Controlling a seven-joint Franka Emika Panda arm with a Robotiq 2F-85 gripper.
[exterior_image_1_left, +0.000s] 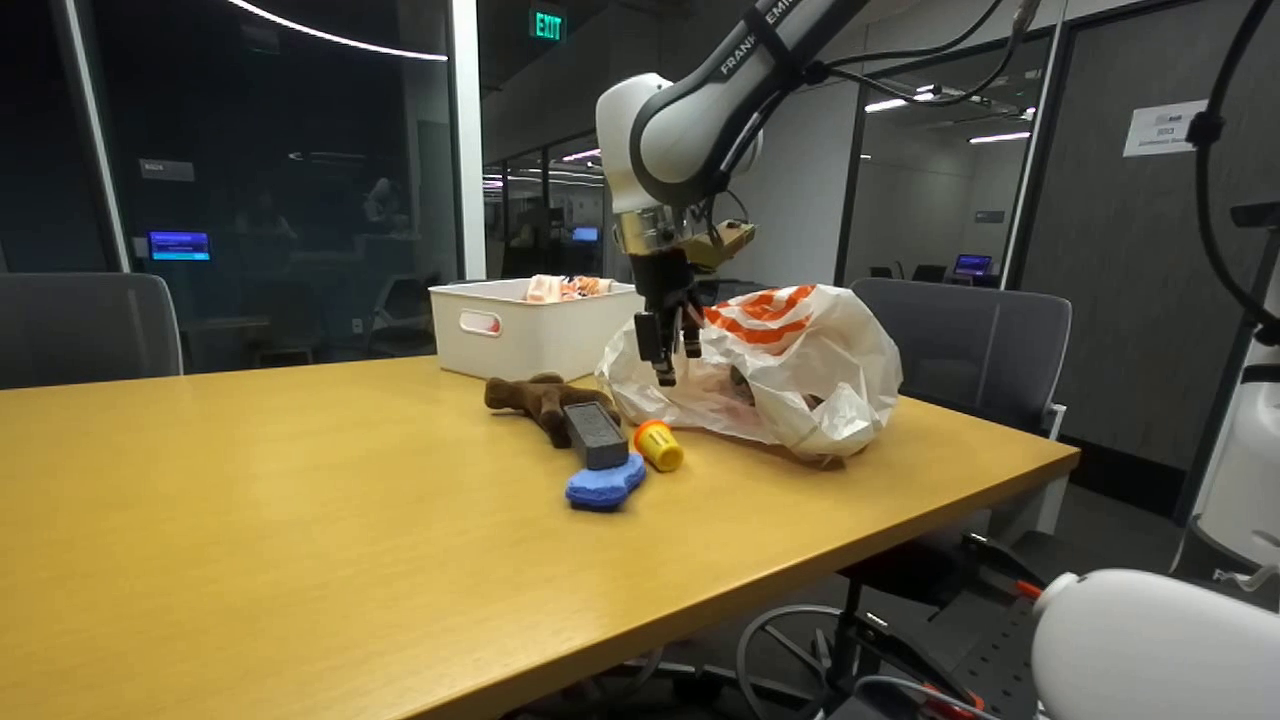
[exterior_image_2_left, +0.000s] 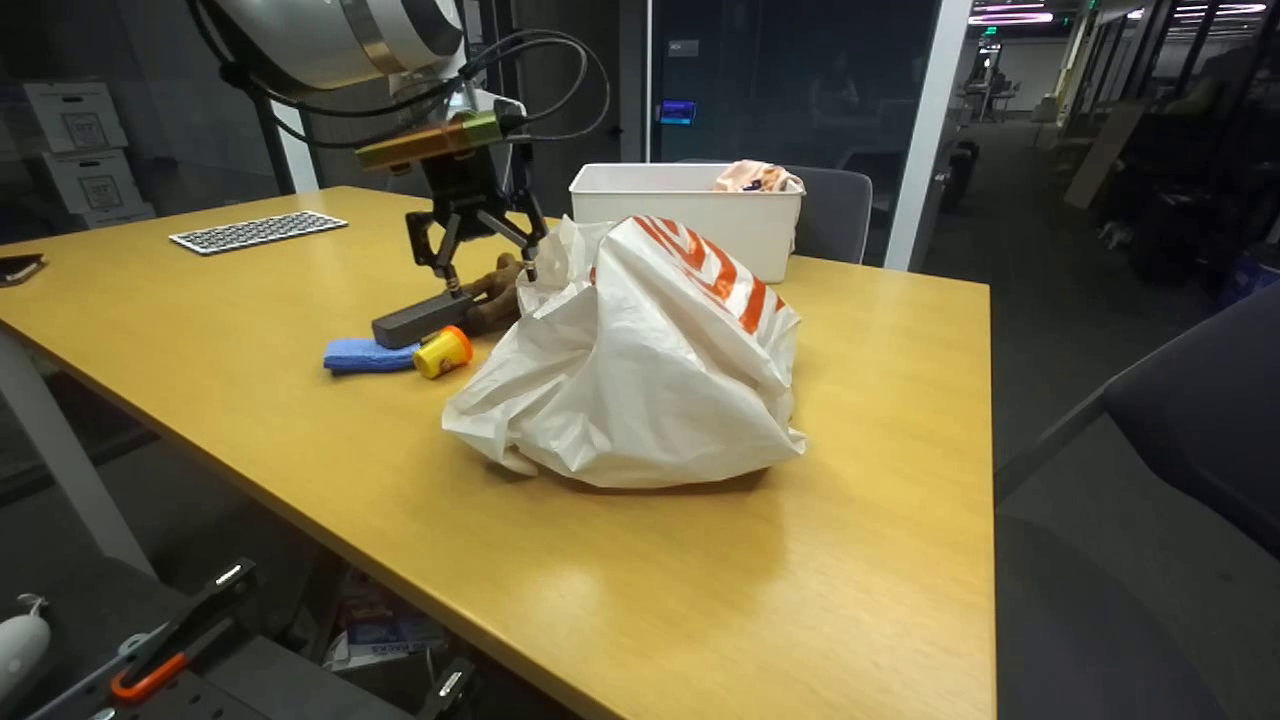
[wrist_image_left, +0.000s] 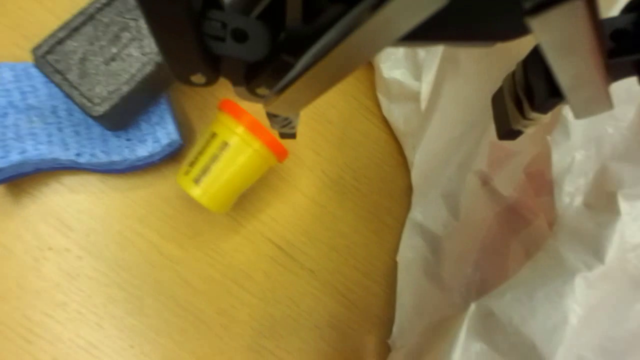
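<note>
My gripper (exterior_image_2_left: 492, 278) is open above the table, with nothing held between its fingers. In the wrist view one fingertip (wrist_image_left: 282, 125) appears close to the orange lid of a small yellow tub (wrist_image_left: 231, 157); the other is over the white plastic bag (wrist_image_left: 498, 240). The tub lies on its side on the wood, between the bag and a blue sponge (exterior_image_1_left: 606, 481). A dark grey block (exterior_image_1_left: 596, 434) rests partly on the sponge. Behind the block lies a brown plush toy (exterior_image_1_left: 540, 401). Whether a fingertip touches the bag, I cannot tell.
At the back stands a white bin (exterior_image_1_left: 528, 334) with patterned cloth (exterior_image_2_left: 758, 178) showing over its rim. A keyboard (exterior_image_2_left: 258, 232) lies at the far left in exterior view 2. The table (exterior_image_1_left: 300, 516) is bare in front of the objects.
</note>
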